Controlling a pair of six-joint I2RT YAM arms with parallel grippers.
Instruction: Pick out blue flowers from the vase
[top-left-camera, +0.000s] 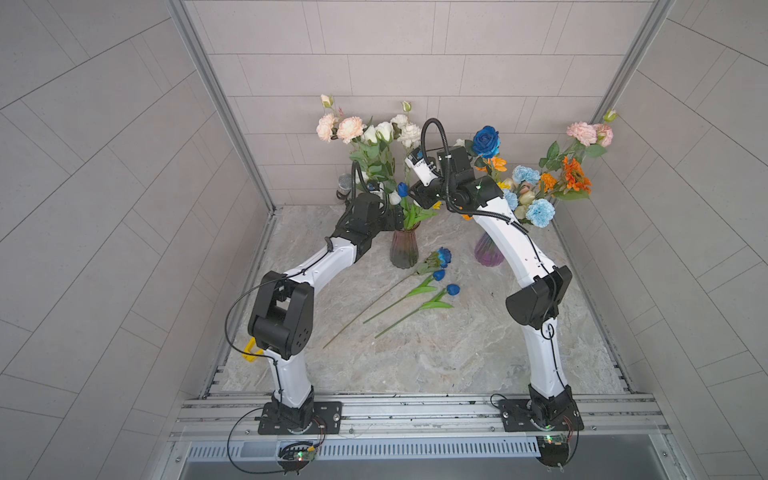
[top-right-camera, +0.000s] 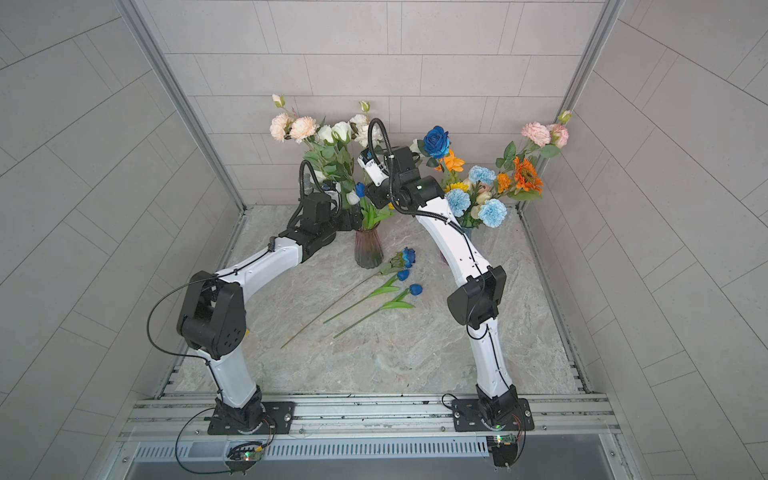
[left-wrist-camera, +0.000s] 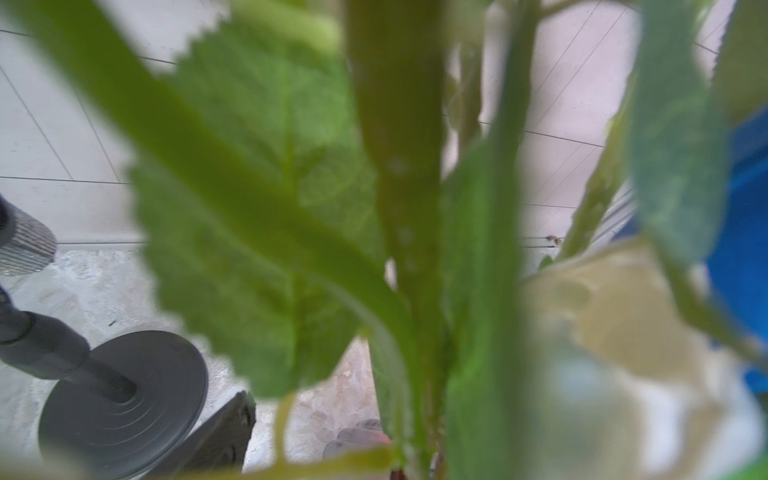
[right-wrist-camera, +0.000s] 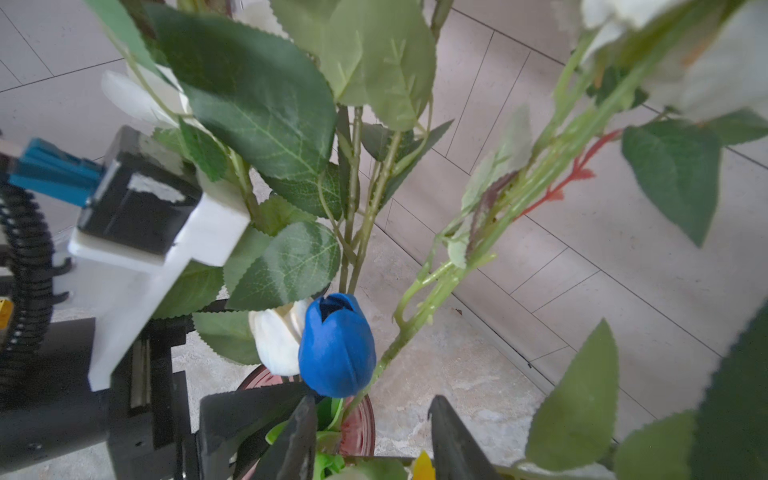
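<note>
A blue tulip (right-wrist-camera: 337, 345) stands among white blooms and leaves in the brown ribbed vase (top-left-camera: 404, 251). My right gripper has its fingers apart, just below the tulip's head in the right wrist view, with nothing clearly held between them. From the left, my left gripper (top-left-camera: 392, 217) reaches the stems just above the vase rim. Its fingers are open, with green stems and leaves crowding its wrist view; a blurred blue petal (left-wrist-camera: 744, 240) shows at the right edge. On the table lie a blue rose (top-left-camera: 445, 256) and two blue tulips (top-left-camera: 453, 289).
A purple vase (top-left-camera: 489, 251) at the right holds mixed flowers, including a blue rose (top-left-camera: 485, 141). Tall peach and white roses (top-left-camera: 350, 129) rise behind my grippers. A round black base (left-wrist-camera: 128, 400) stands behind at the left. The front table is largely clear.
</note>
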